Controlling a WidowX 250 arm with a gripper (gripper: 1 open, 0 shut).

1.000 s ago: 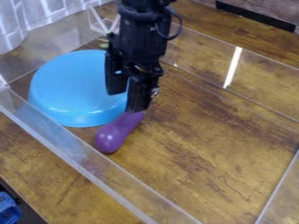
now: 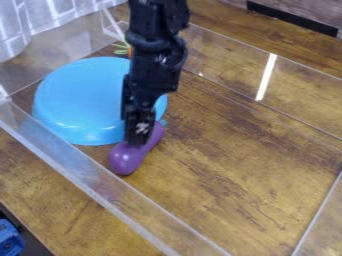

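Note:
My black gripper [image 2: 139, 132] hangs from the top centre over the right side of a blue bowl [image 2: 70, 98], reaching down to the upper part of a purple object [image 2: 132, 154] that lies on the wooden surface beside the bowl. The gripper has its fingertips down at the upper part of the purple object.
A clear plastic edge [image 2: 80, 172] runs diagonally along the left. A small blue item [image 2: 7, 240] sits at the lower left corner. The wooden surface [image 2: 247, 160] to the right is bare.
The gripper has moved downward toward the purple object. The bowl and purple object look about where they were.

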